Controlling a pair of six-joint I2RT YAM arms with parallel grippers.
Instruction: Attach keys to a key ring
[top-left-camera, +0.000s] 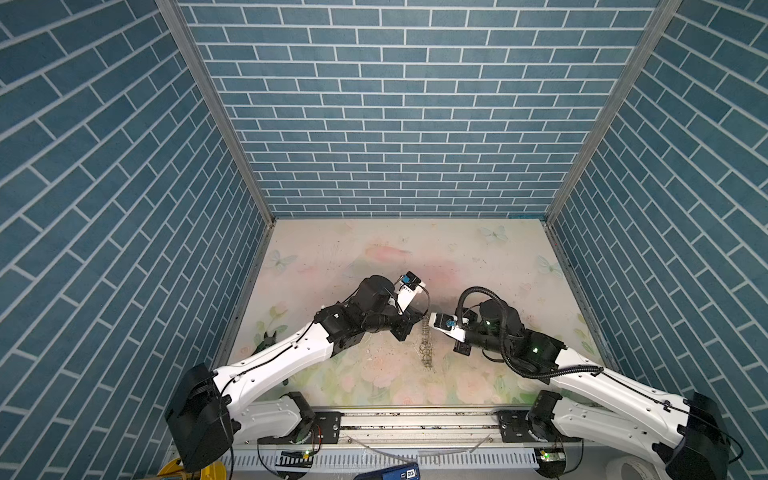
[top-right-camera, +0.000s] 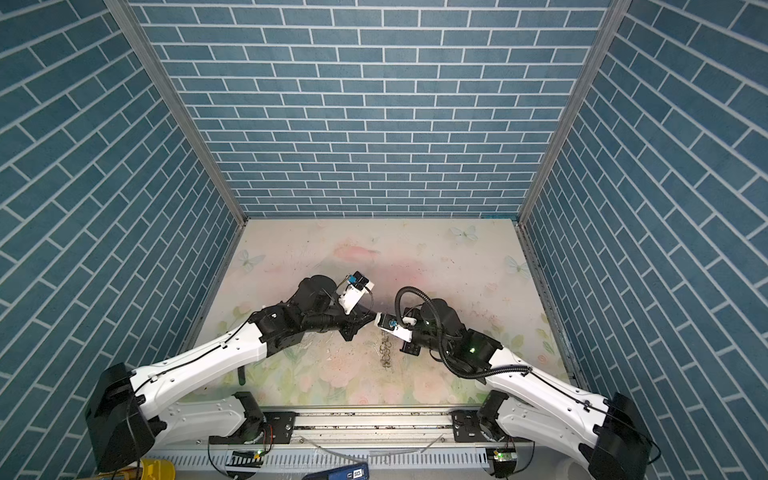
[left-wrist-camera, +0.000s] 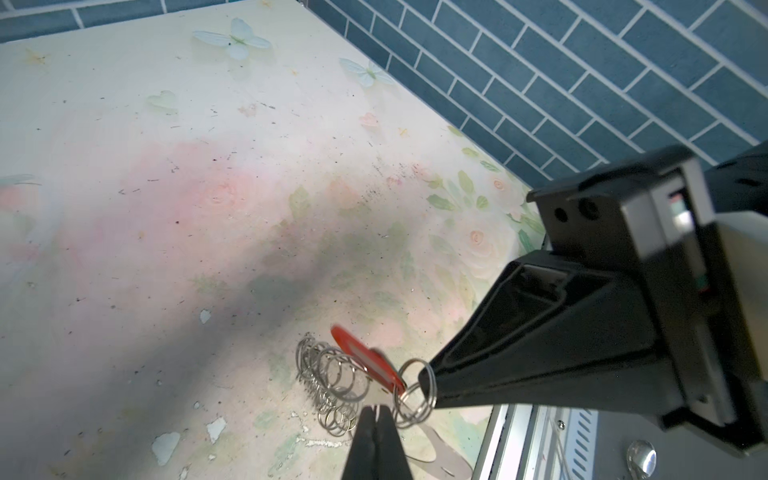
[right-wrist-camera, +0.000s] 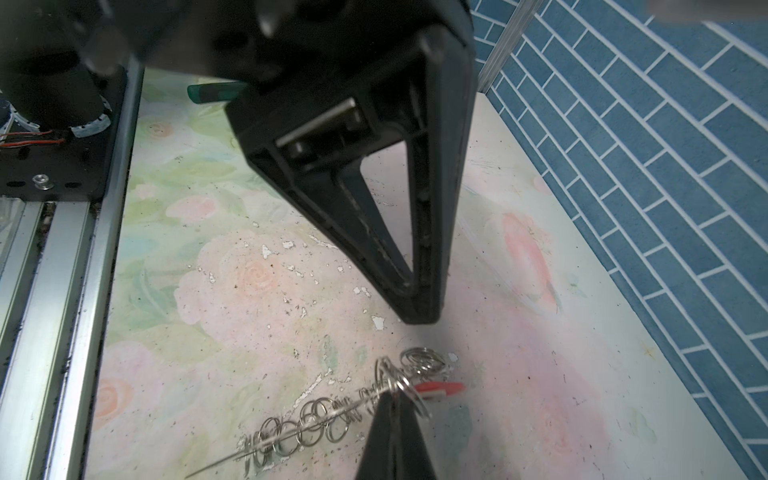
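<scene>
A cluster of silver key rings (top-left-camera: 425, 352) (top-right-camera: 385, 352) hangs or lies below the meeting grippers at mid-table; in the left wrist view the coils (left-wrist-camera: 328, 368) trail from a larger ring (left-wrist-camera: 414, 392), with a red tool (left-wrist-camera: 360, 352) beside it. My left gripper is shut, its tips just below that ring; whether anything thin is between them cannot be told. My right gripper is shut at the rings (right-wrist-camera: 400, 384), with the red piece behind; what exactly it pinches is unclear. A thin rod runs through the rings in the right wrist view.
Walls of blue tile (top-left-camera: 416, 120) enclose the table (top-left-camera: 320, 248) on the back and sides. A green-handled object (right-wrist-camera: 208, 92) lies farther left. The back of the table is clear, and a metal rail runs along the front edge.
</scene>
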